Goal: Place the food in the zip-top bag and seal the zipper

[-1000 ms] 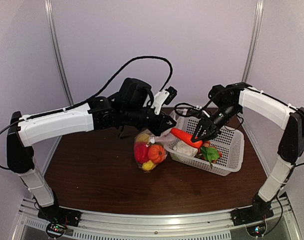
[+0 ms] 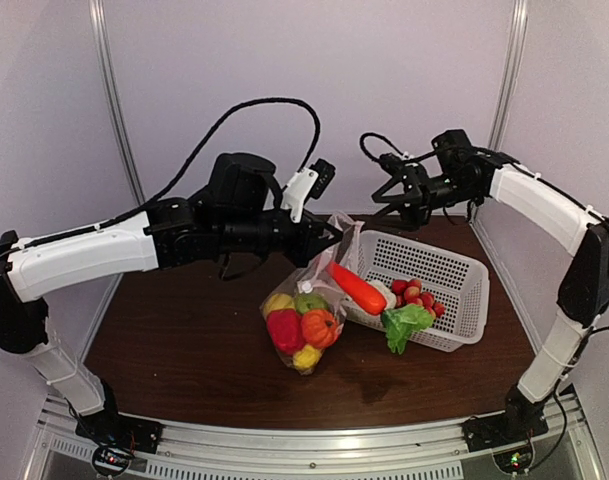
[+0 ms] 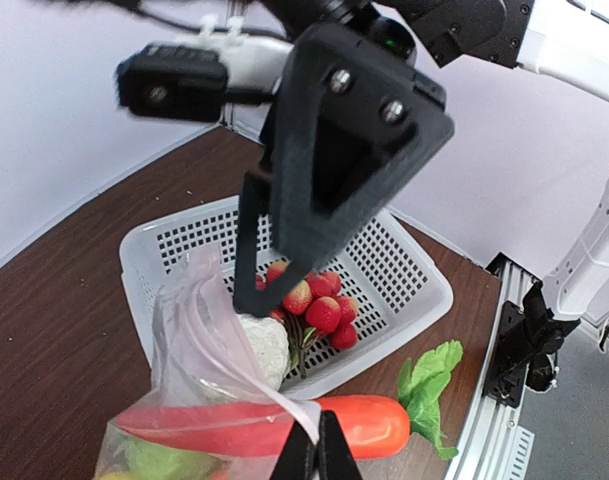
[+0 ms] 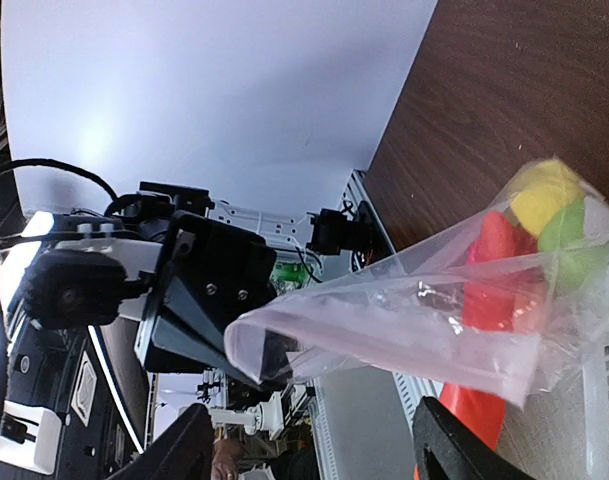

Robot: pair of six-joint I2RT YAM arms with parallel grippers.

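Note:
The clear zip bag (image 2: 309,310) holds a red pepper (image 2: 284,330), an orange pumpkin (image 2: 319,327), yellow and green food. My left gripper (image 2: 324,240) is shut on the bag's rim, lifting it, as the left wrist view (image 3: 314,450) shows. An orange carrot (image 2: 356,288) with leafy top (image 2: 406,325) lies slanted in the bag's mouth, greens outward over the basket's front. My right gripper (image 2: 389,210) is above the bag and basket, part open, with nothing seen between its fingers.
The white perforated basket (image 2: 464,300) at right holds strawberries (image 3: 324,314) and a cauliflower (image 3: 264,350). The table's left side is clear.
My right gripper let go of the orange carrot when it was only partly inside the bag. My right gripper has risen away from the carrot. My left gripper has risen with the bag, which now hangs taller, the carrot's greens lower at its front.

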